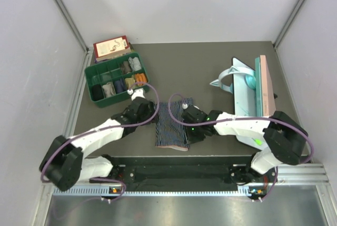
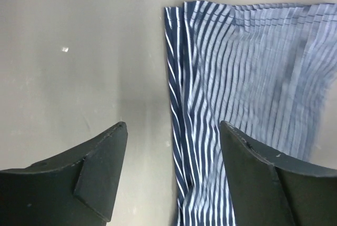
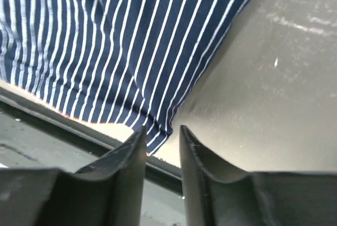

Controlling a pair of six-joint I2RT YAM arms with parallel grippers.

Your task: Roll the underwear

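Navy striped underwear point(image 1: 170, 128) lies on the grey table between my grippers, its left edge folded into a narrow strip in the left wrist view, where the cloth point(image 2: 263, 78) fills the right side. My left gripper hangs open above that folded edge, nothing between its fingers. My right gripper is over the lower right corner of the cloth point(image 3: 116, 41), near the table's front edge. Its fingertips stand part open, and the corner shows just beyond them; whether they touch it is unclear.
A green divided bin point(image 1: 102, 72) with rolled cloths stands at back left, a box point(image 1: 110, 46) behind it. At right are boards point(image 1: 266, 84) and a light-blue object point(image 1: 224, 81). The table's back middle is clear.
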